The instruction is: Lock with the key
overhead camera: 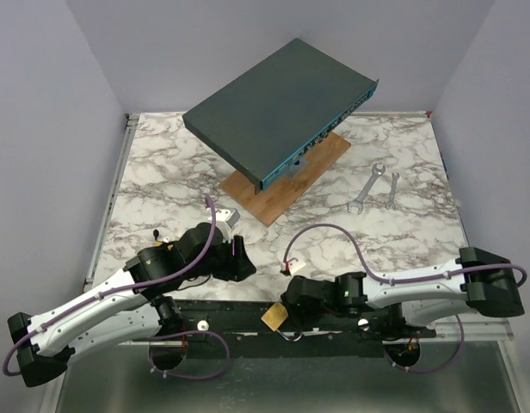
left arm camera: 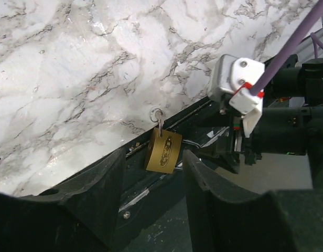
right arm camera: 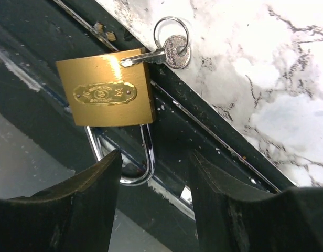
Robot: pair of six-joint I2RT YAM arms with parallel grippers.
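A brass padlock (right arm camera: 106, 89) lies on the dark strip along the table's front edge, its steel shackle (right arm camera: 150, 157) pointing toward my right gripper. That gripper is partly open, its fingers apart with nothing gripped between them. A small key (right arm camera: 177, 51) on a ring sits at the padlock's end opposite the shackle; whether its blade is in the keyhole, I cannot tell. My left gripper (overhead camera: 249, 268) is up and left of the padlock, partly open and empty. Between its fingers, the left wrist view shows the padlock (left arm camera: 164, 151) farther off.
Behind, a large dark box (overhead camera: 278, 107) stands over a wooden board (overhead camera: 321, 172). Two wrenches, a larger one (overhead camera: 366, 189) and a smaller one (overhead camera: 393, 191), lie at the back right. Bare marble (overhead camera: 385, 237) is free in the middle right.
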